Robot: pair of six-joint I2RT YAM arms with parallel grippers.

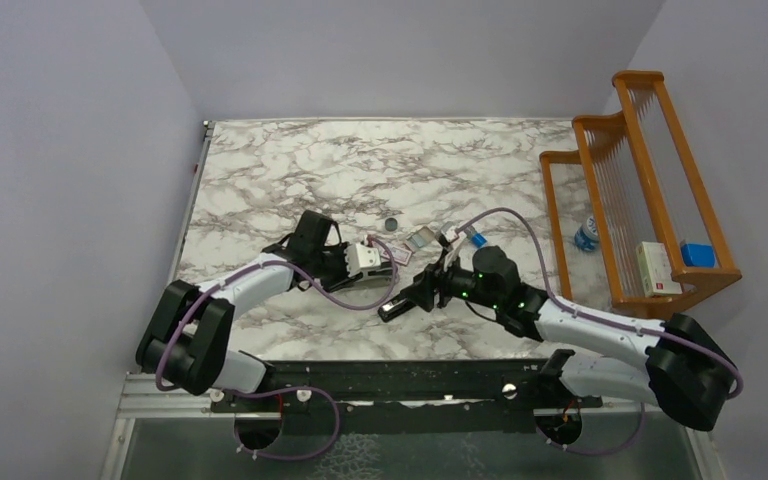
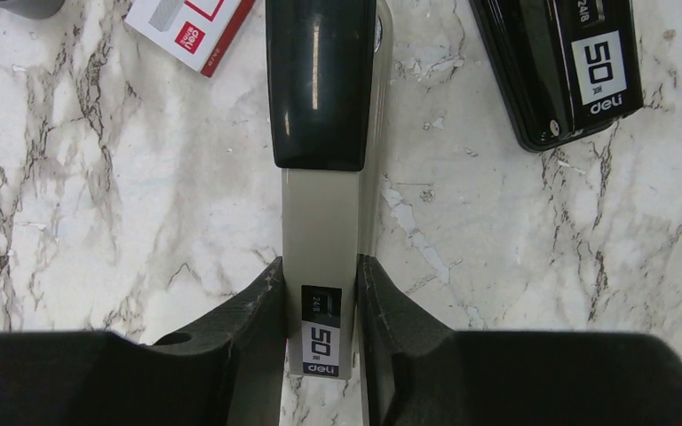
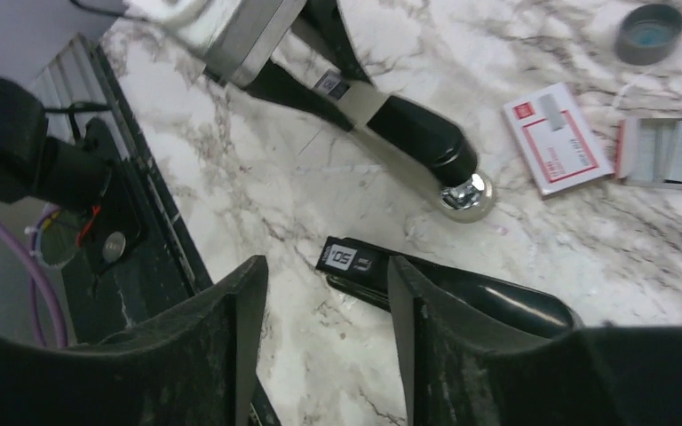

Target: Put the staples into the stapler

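Note:
A grey stapler with a black cap (image 2: 320,222) lies on the marble table, and my left gripper is shut on the labelled end of its arm. The black stapler (image 3: 488,297) lies beside it; my right gripper hovers above with its fingers apart, nothing between them. Its right finger covers part of the black stapler in the right wrist view. A white and red staple box (image 3: 559,139) sits beyond the grey stapler. Next to that box is a clear-walled case (image 3: 670,153) with grey pieces inside, perhaps staples.
A small round grey container (image 3: 649,34) stands behind the boxes. A blue object (image 1: 476,238) lies near the right arm. The wooden rack (image 1: 615,200) stands at the right side. The back of the table is clear.

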